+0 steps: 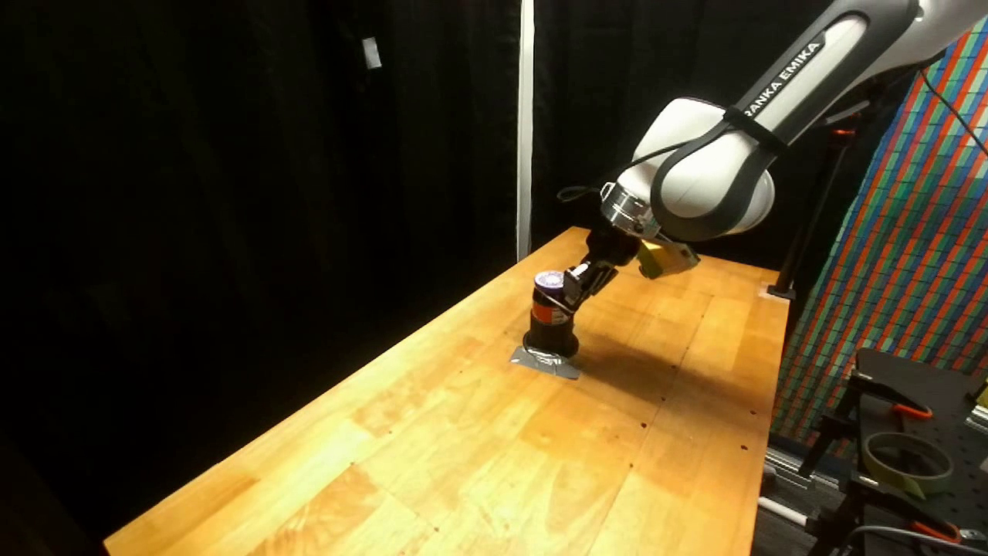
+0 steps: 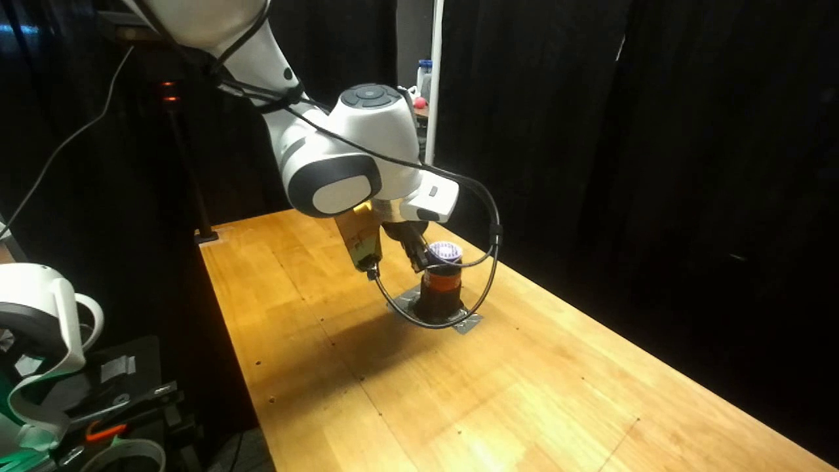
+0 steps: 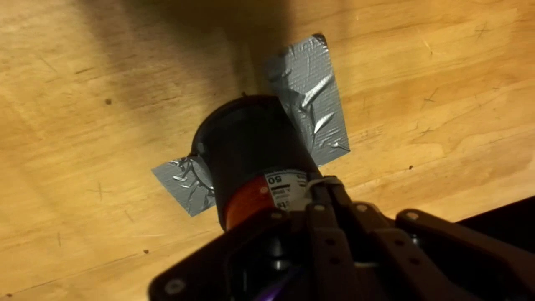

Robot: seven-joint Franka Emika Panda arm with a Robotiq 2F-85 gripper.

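A dark cylindrical container [image 1: 553, 332] with an orange band, a white label and a pale purple-white top [image 2: 446, 251] stands upright on the table. Grey tape [image 3: 316, 100] lies on the wood against its base. My gripper [image 1: 574, 287] is tilted beside the container's upper part. Seen from the wrist, its fingers are close together, and a thin pale cord [image 3: 324, 180] bends over the tips [image 3: 335, 186]. The gripper is shut on this cord, though the fingers hide most of the grip. The container's top is hidden in the wrist view.
The wooden table [image 1: 444, 445] is bare in front of the container. A black cable [image 2: 493, 228] loops from the arm past the container. Clamps and a tape roll [image 1: 908, 462] rest on a side stand off the table.
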